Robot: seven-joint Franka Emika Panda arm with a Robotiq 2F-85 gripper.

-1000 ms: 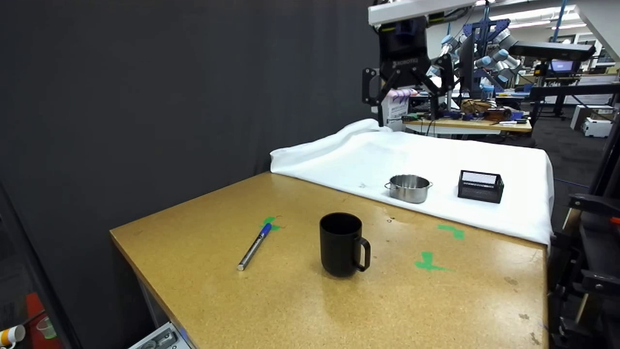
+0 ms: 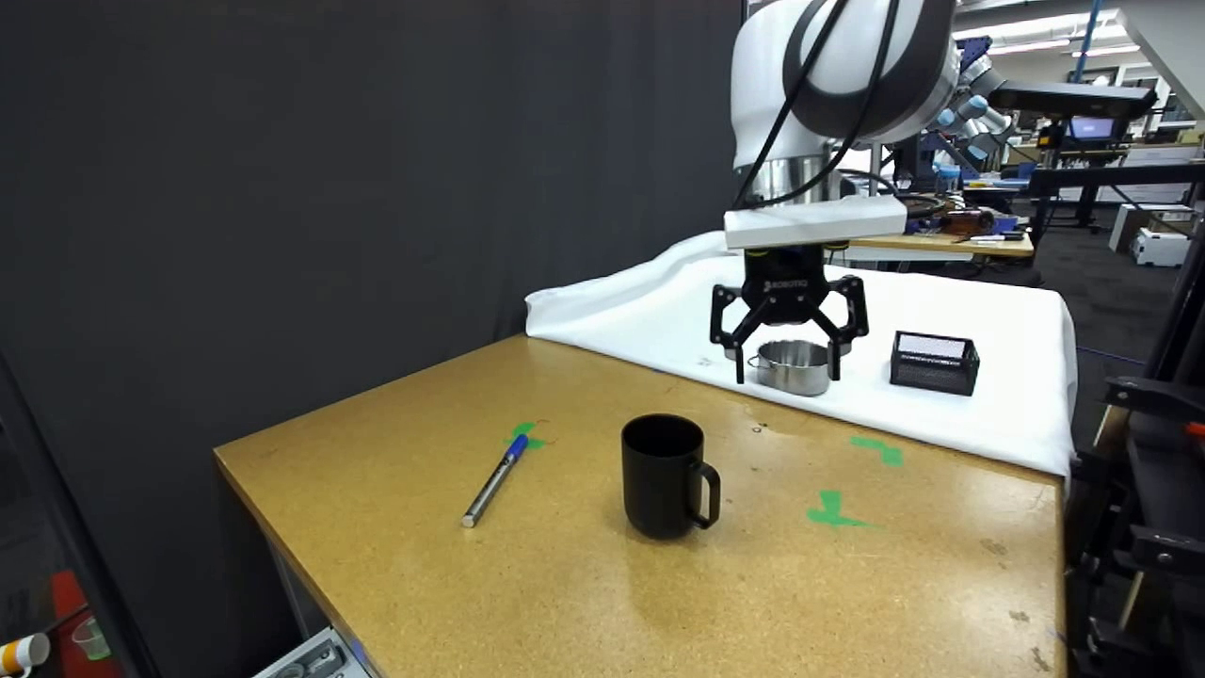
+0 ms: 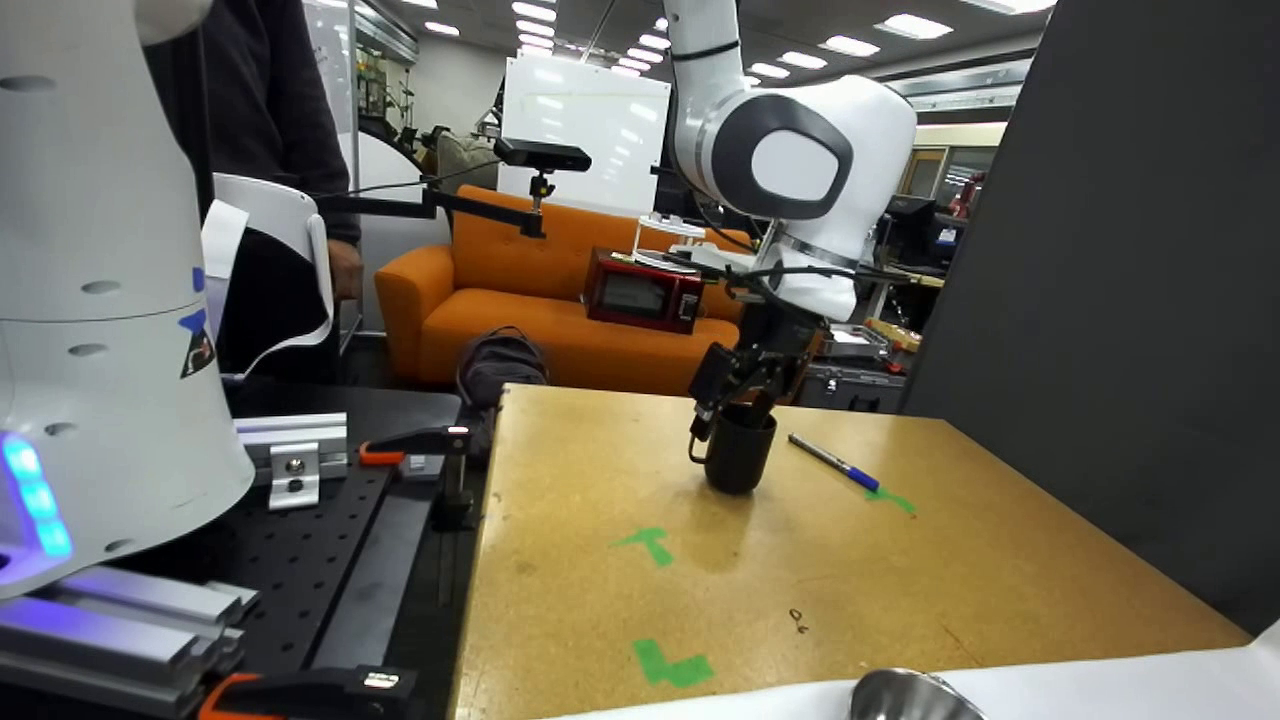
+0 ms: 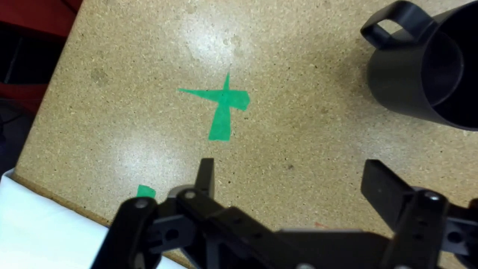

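A black mug (image 2: 663, 475) stands upright on the wooden table, its handle toward the right in exterior view 1. My gripper (image 2: 787, 371) hangs open above the table, fingers downward. In the wrist view nothing lies between the fingers, only bare tabletop below; the mug (image 4: 399, 78) is off to the upper right, partly cut by the frame edge. Exterior view 2 has the gripper overlapping the mug (image 3: 738, 462) along the line of sight. A blue-capped marker (image 2: 494, 482) lies on the table beyond the mug.
A steel pot (image 2: 794, 379) and a black mesh basket (image 2: 935, 363) rest on the white cloth (image 2: 1005, 328) past the table edge. Green tape marks (image 4: 220, 114) dot the tabletop. Dark curtain (image 2: 373, 203) borders one side. Much of the table is clear.
The gripper has come down, from well above the pot to overlapping it in exterior view 1, still open. Mug, marker, pot and basket have not moved.
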